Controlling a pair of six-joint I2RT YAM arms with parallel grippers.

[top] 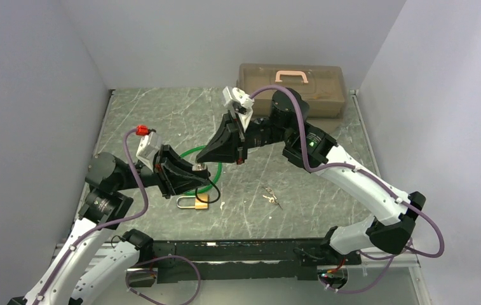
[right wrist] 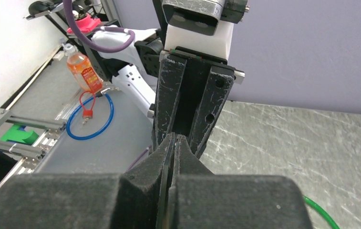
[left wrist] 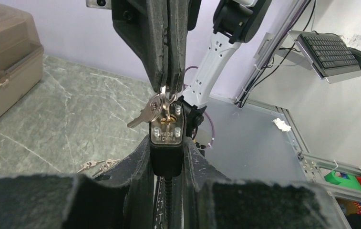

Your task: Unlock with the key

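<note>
A black lock body [left wrist: 165, 157] with a metal top is gripped by my left gripper [top: 199, 177], upright between its fingers. A key [left wrist: 147, 112] with a second key hanging by it is at the keyhole on top. My right gripper [top: 203, 154] is shut, its fingertips just above the lock at the key's head; in the left wrist view they meet at the upright key. A brass padlock [top: 197, 201] lies on the table beneath the left gripper, and more keys [top: 272, 197] lie to the right.
A brown plastic box [top: 317, 95] stands at the back right. A green hose ring [top: 218, 173] lies under the grippers. The marble table [top: 301, 197] is otherwise mostly clear, with walls at the sides and back.
</note>
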